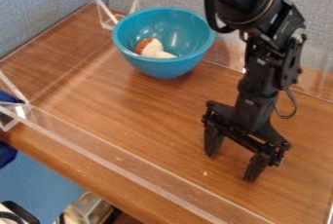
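Observation:
A black robot arm reaches down from the top right. Its gripper (232, 154) is open, low over the wooden table (124, 130) at the right, with nothing visible between its fingers. A blue bowl (182, 63) sits at the back left of the table, holding what looks like a white object (155, 51) and an orange-red one beside it.
Clear rails edge the table, with white brackets at the back left corner and left side. The middle and front left of the wood are bare. Grey padded walls stand behind. Dark and blue items lie off the table at the lower left.

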